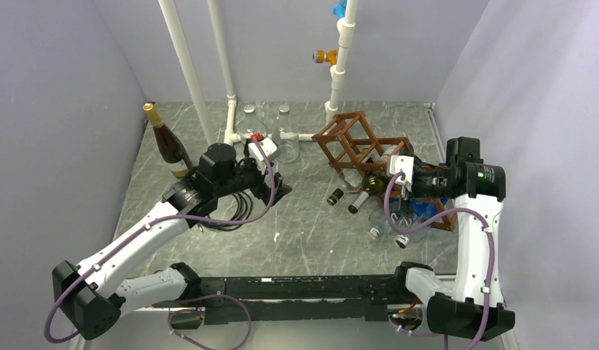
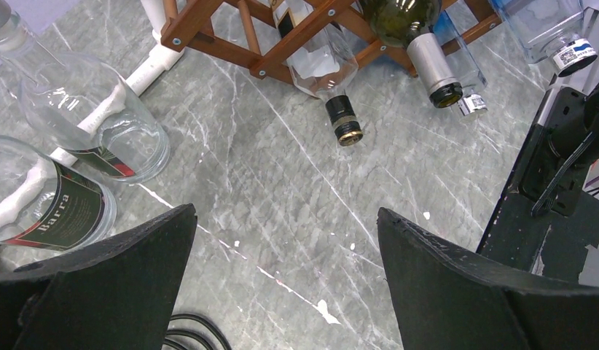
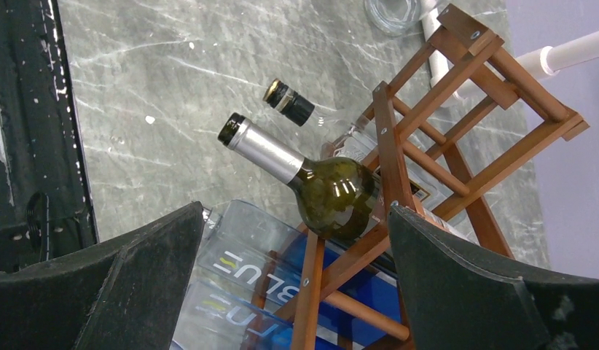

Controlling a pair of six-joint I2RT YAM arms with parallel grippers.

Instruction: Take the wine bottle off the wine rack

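The wooden wine rack (image 1: 347,144) stands at the right of the counter. A green wine bottle (image 3: 333,191) with a silver neck lies in it, the neck poking out toward the front. Beside it in the rack is a clear bottle (image 2: 322,62) with a black and gold cap. My right gripper is open above the rack; the green bottle shows between and beyond its fingers, apart from them as far as I can see. Over the middle of the counter my left gripper stands open, with only bare counter between its fingers.
Clear bottles with blue (image 3: 242,248) fill the rack's lower right part. Two glass bottles (image 1: 287,135) stand by white pipes at the back. A dark bottle (image 1: 170,146) stands at the left, near a coiled black cable (image 1: 235,215). The counter's front middle is clear.
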